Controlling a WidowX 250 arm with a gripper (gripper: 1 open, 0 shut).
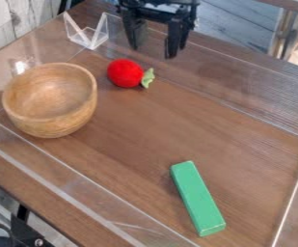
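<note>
The black gripper (154,39) hangs at the top of the camera view, its two fingers apart with nothing seen between them. Below it and a little left lies a red tomato-like object (125,72) with a green top. A wooden bowl (49,99) stands on the left of the table (145,154). A green rectangular block (197,197) lies at the lower right.
Clear plastic walls line the table, with an angular clear piece (87,27) at the top left. The middle and right of the table are bare except for the green block.
</note>
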